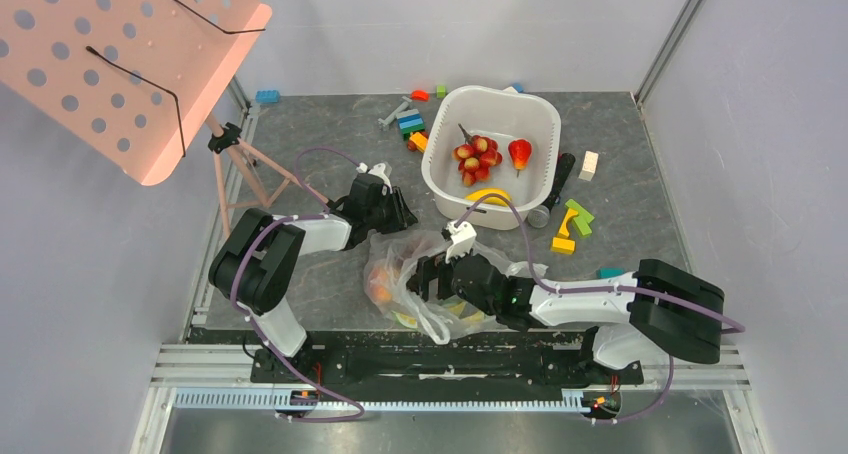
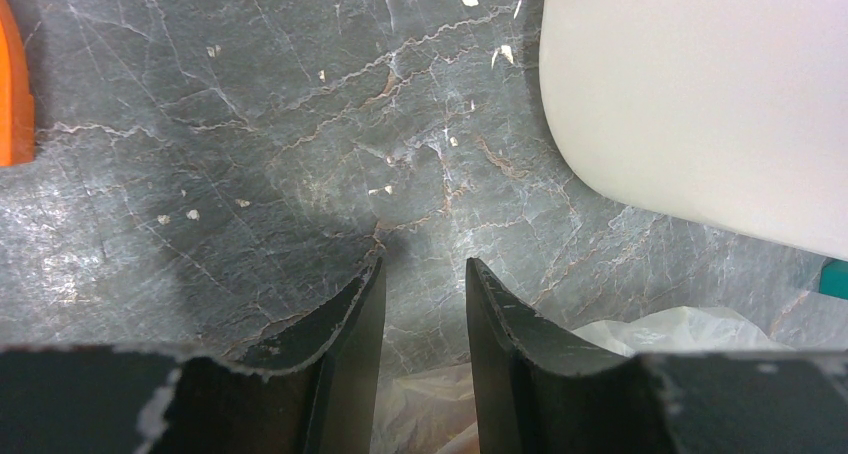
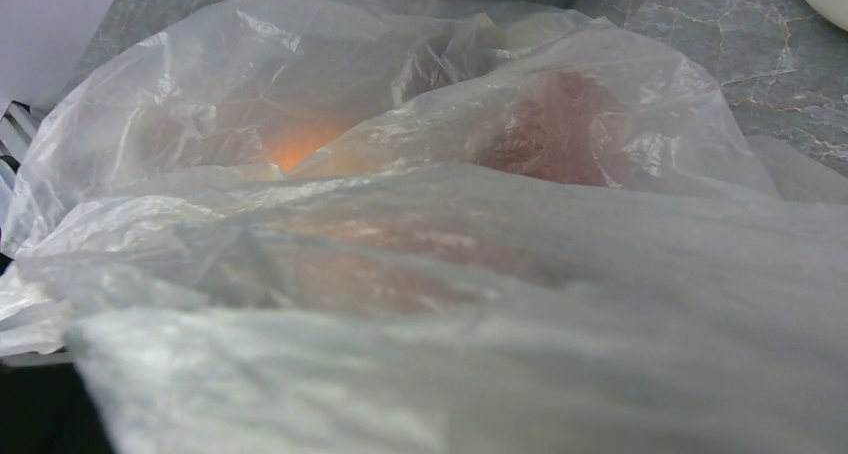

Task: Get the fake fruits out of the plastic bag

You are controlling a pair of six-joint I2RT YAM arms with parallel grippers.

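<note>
A translucent plastic bag (image 1: 408,257) lies on the near part of the table, with orange fruit (image 1: 381,284) and yellow shapes showing through it. My right gripper (image 1: 432,280) is down in the bag, open; the plastic fills the right wrist view and hides most of its fingers. My left gripper hovers just beyond the bag's upper left, part open with nothing between its fingers. A white bin (image 1: 540,134) holds red grapes (image 1: 476,156), a red pear-shaped fruit (image 1: 519,152) and something yellow (image 1: 485,196).
Toy blocks (image 1: 410,122), a grey tool and a black cylinder (image 1: 560,174) lie around the bin. A pink perforated stand (image 1: 130,74) fills the back left. Bare table is left of the bag and at the back right.
</note>
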